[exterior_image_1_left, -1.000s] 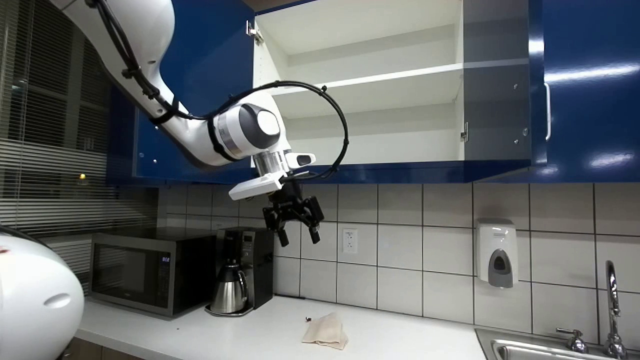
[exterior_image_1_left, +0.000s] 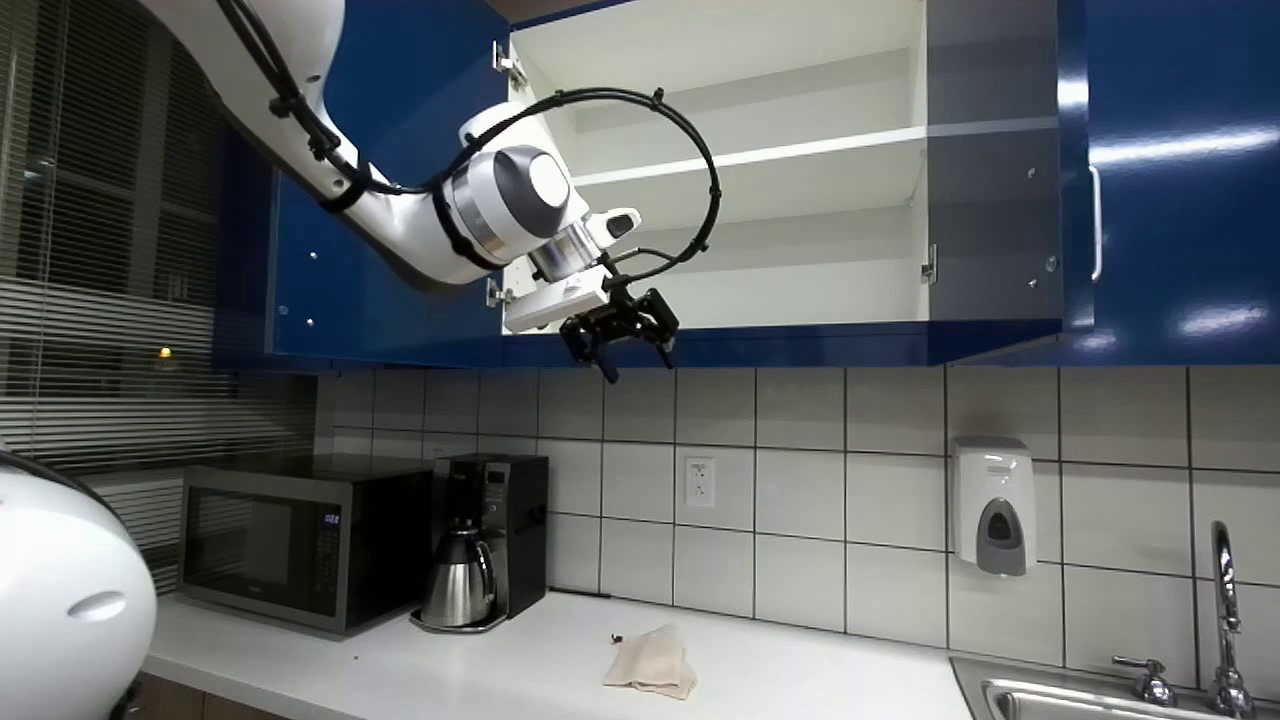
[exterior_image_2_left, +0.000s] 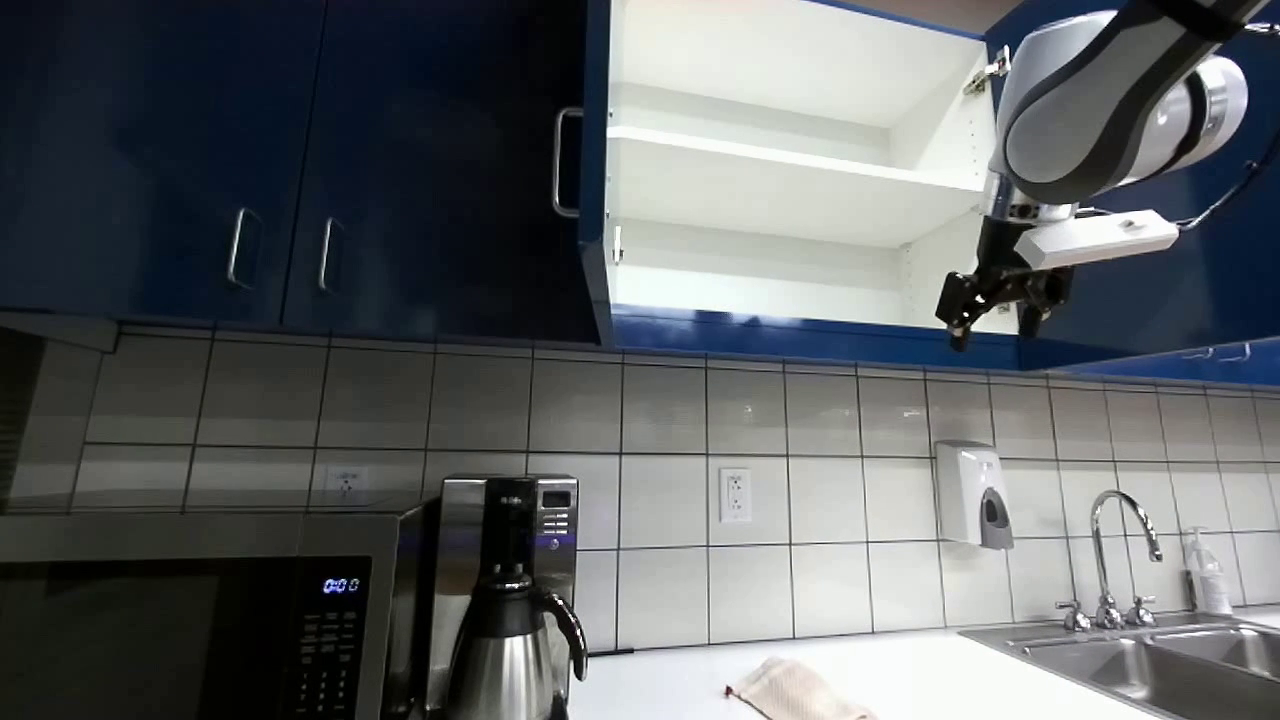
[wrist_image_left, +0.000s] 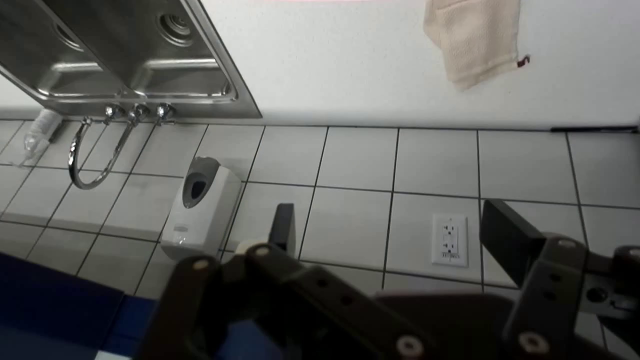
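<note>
My gripper (exterior_image_1_left: 638, 364) hangs high in front of the lower edge of the open wall cabinet (exterior_image_1_left: 720, 346), its fingers tilted toward the tiled wall. In the wrist view its two fingers (wrist_image_left: 507, 240) stand wide apart, with only the wall and a power outlet (wrist_image_left: 449, 240) showing through the gap. Nothing is held. Both cabinet shelves (exterior_image_2_left: 780, 160) look bare, and the blue doors are swung out on either side. Far below the gripper, a beige cloth (exterior_image_1_left: 651, 661) lies folded on the white counter (exterior_image_1_left: 816, 672).
A microwave (exterior_image_1_left: 270, 540) and a coffee maker with a steel carafe (exterior_image_1_left: 461, 584) occupy the counter's left. On the right are a wall-mounted soap dispenser (exterior_image_1_left: 994, 504) and a sink (exterior_image_2_left: 1152, 660) with its faucet (exterior_image_2_left: 1110, 540). Most counter space between them is free.
My gripper has risen from in front of the tiles to the cabinet's lower edge and shifted slightly right. Its fingers have tilted more toward the wall. The cloth has stayed put.
</note>
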